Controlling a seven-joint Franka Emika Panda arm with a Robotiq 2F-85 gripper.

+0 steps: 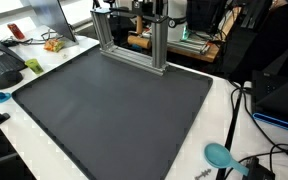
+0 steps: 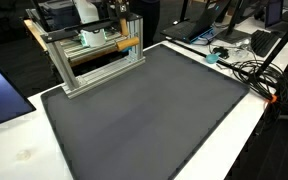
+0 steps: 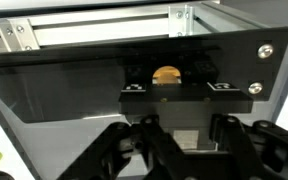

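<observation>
In the wrist view my gripper is shut on a dark block, whose blurred body lies across the fingertips. A rounded orange end (image 3: 167, 75) shows just beyond it, against a black bar (image 3: 74, 82). From outside, an orange handle (image 2: 128, 43) appears at the aluminium frame (image 2: 106, 70), below the gripper's place; exterior view 1 shows the same orange handle (image 1: 139, 42) beside an upright post. The block may be the head of the tool with this handle, but the join is hidden.
A dark mat (image 2: 149, 105) lies bare in front of the frame. Around the mat are a light blue spoon-shaped object (image 1: 222, 157), a green item (image 1: 33, 65) and a blue round piece (image 1: 2, 97). Cables (image 2: 259, 72) lie at the table's far right in exterior view 2.
</observation>
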